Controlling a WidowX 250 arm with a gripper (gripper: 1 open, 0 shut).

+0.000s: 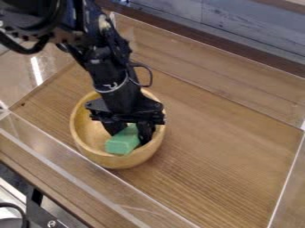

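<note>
A round tan bowl [93,142] sits on the wooden surface toward the left of the camera view. My black gripper [127,123] reaches down into it from the upper left, its lower end covering much of the bowl's back and right inside. A green block [121,142] lies inside the bowl, under and between the gripper's fingers, which appear closed around its upper part; the exact contact is partly hidden.
The wooden surface [226,142] is clear to the right and behind the bowl. A pale wall [226,22] runs along the back. A metal edge and dark cabling lie at the lower left.
</note>
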